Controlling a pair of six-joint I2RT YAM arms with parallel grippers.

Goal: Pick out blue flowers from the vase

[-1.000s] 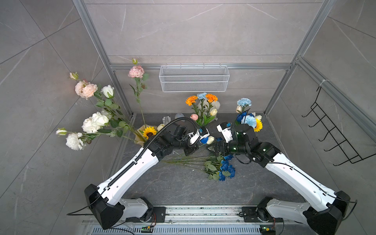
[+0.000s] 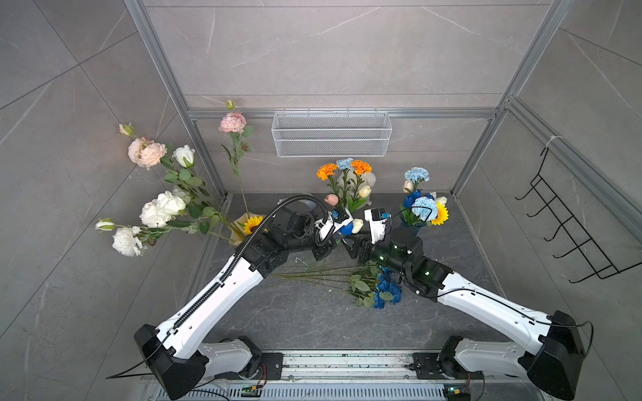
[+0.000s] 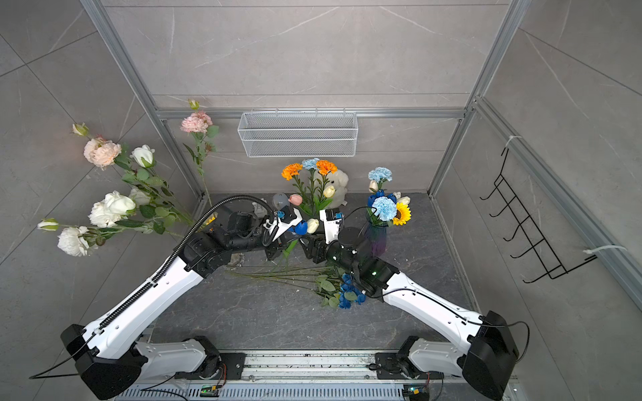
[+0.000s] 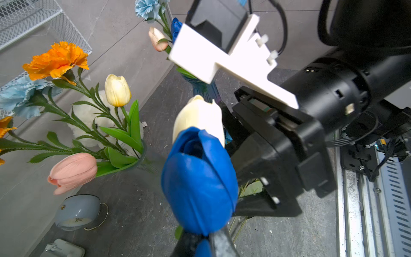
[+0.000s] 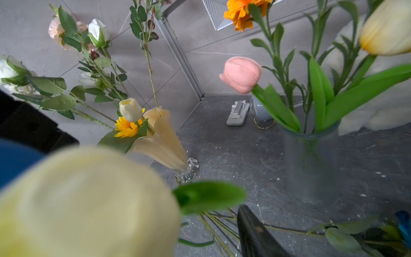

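A blue tulip [image 4: 199, 184] stands upright in my left gripper, which is shut on it at the bottom of the left wrist view. Just beyond is a cream tulip [image 5: 90, 205], large and blurred in the right wrist view. My right gripper [image 2: 349, 247] is beside the two blooms, its fingers apart; one finger [image 5: 256, 235] shows, and the bloom hides the other. I cannot tell whether it touches the cream tulip's stem. Blue flowers [image 2: 388, 290] lie on the table. More blue blooms stand in the blue-purple vase [image 3: 376, 240] at right.
A clear vase [image 5: 310, 171] with orange, pale-blue, pink and cream flowers stands close behind the grippers. At left is a beige vase [image 5: 164, 141] with roses and a sunflower. A small grey clock [image 4: 77, 212] stands at the back. The front table [image 2: 321, 327] is otherwise clear.
My right arm has moved left, bringing its gripper close to the tulips. My left arm has shifted slightly left and up in the view, the blue tulip with it.
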